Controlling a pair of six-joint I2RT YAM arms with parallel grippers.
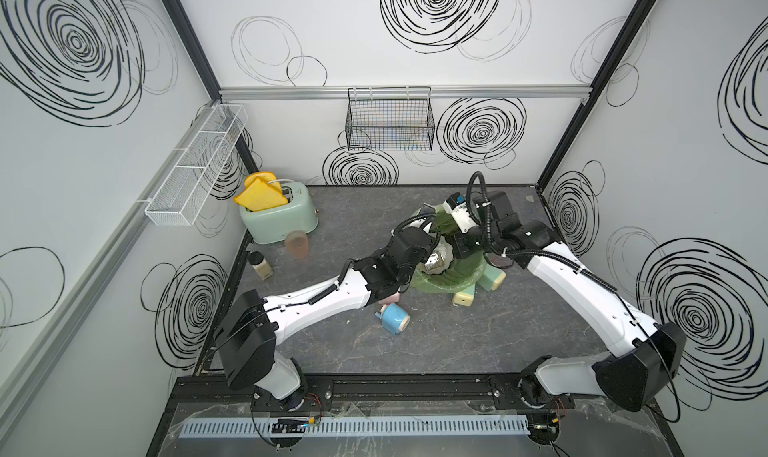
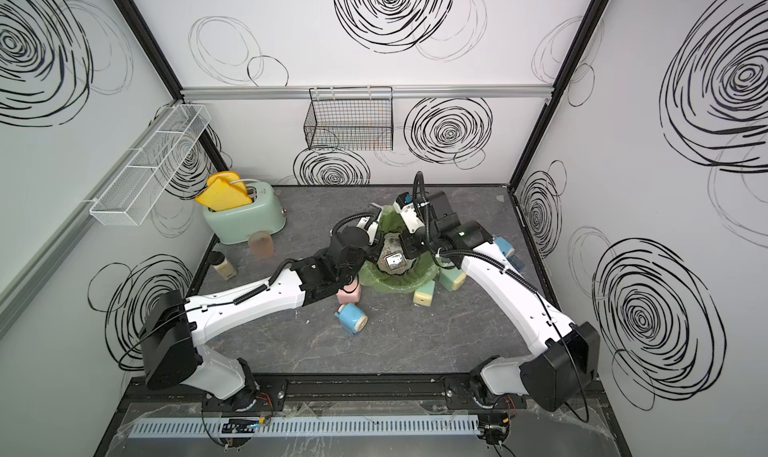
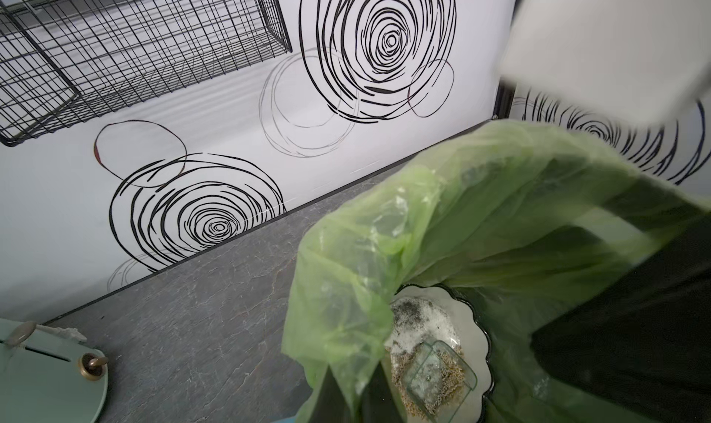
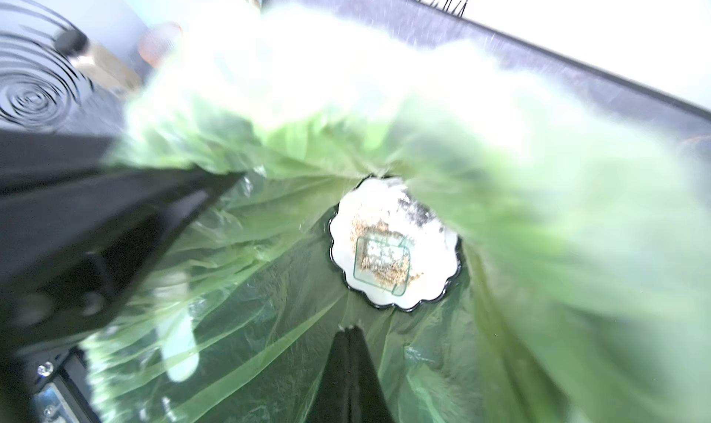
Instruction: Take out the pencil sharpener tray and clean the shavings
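A bin with a green liner (image 1: 448,278) stands mid-table. Inside it a scalloped white dish (image 4: 433,267) holds shavings and dark dust, with a clear tray (image 4: 381,264) lying on them. My left gripper is at the liner's edge, green film at its tips; whether the film is between the fingers is hard to tell. My right gripper points down into the bin, shut with nothing showing between its fingers, short of the dish in the right wrist view.
A toaster (image 1: 280,221) with yellow slices stands back left, near a seasoning jar (image 1: 261,266). A blue cup (image 1: 393,319) and several blocks lie around the bin. Wire baskets (image 1: 389,121) hang on the walls. The front left table is clear.
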